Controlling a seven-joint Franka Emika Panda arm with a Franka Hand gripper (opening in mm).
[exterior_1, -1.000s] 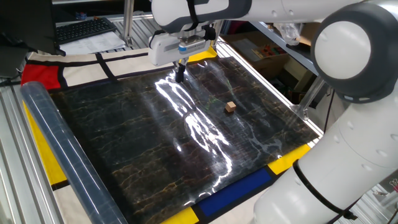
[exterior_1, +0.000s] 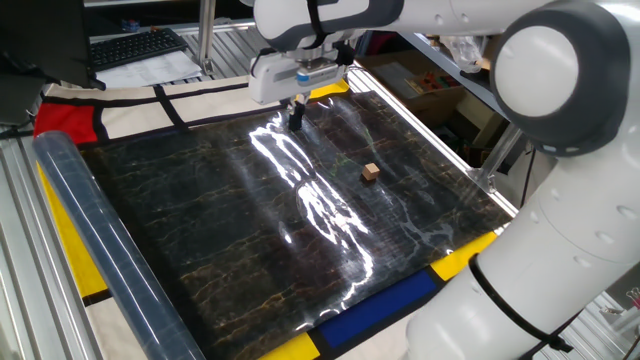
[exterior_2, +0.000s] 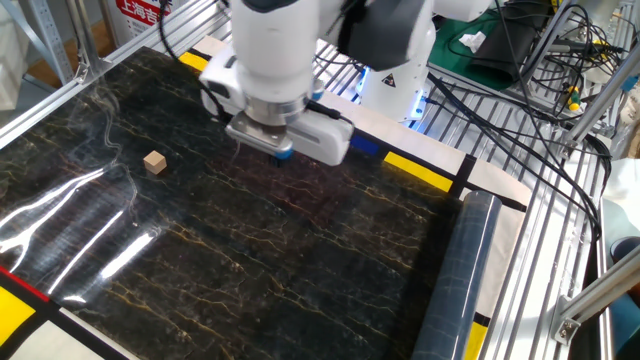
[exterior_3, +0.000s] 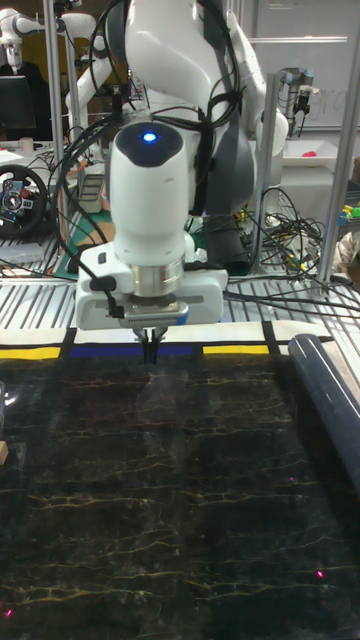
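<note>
A small light-wood cube (exterior_1: 370, 172) rests on the dark marbled sheet, right of centre in exterior view 1. The same cube (exterior_2: 155, 162) shows at the left in exterior view 2, and only a sliver of the cube (exterior_3: 2, 452) enters exterior view 3 at its left edge. My gripper (exterior_1: 295, 124) points down over the sheet, well apart from the cube. Seen in exterior view 3, the gripper (exterior_3: 151, 361) has its dark fingers close together; whether they touch at the tips is unclear. No object shows between them.
A clear plastic roll (exterior_1: 110, 240) lies along one edge of the marbled sheet (exterior_1: 200, 220). Wrinkled, glossy film with bright glare covers part of it. A keyboard (exterior_1: 135, 47) sits beyond the far corner. Most of the sheet around the cube is free.
In exterior view 1 my gripper has shifted slightly to the right. The cube, sheet and roll stay where they were.
</note>
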